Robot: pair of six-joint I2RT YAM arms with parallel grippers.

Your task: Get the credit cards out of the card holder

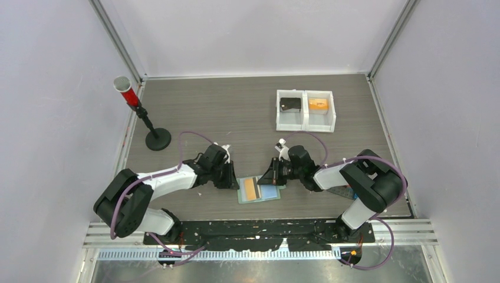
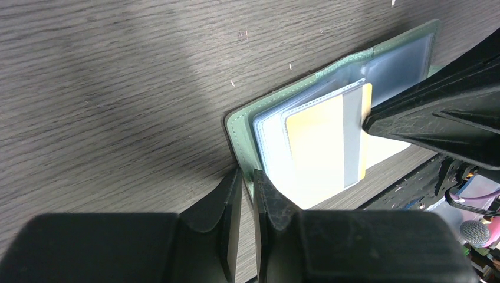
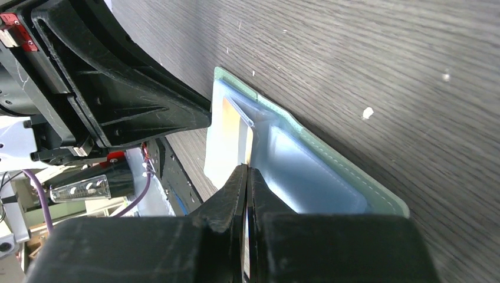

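Observation:
The card holder, an open light-green wallet (image 1: 243, 199) with clear sleeves, lies on the table between my two grippers. My left gripper is shut on its left edge (image 2: 240, 134). A yellow card (image 2: 315, 138) with a grey stripe sits partly inside the left clear sleeve, its right end sticking out. My right gripper is shut on that projecting end of the card (image 3: 250, 150). In the right wrist view, the holder's other half shows a bluish clear sleeve (image 3: 312, 174).
Toward the back right stands a white two-part tray (image 1: 305, 111) with a black item (image 1: 290, 104) and an orange item (image 1: 318, 105). A black stand (image 1: 158, 139) bearing a red-and-white cup (image 1: 125, 91) is at back left. Mid-table is clear.

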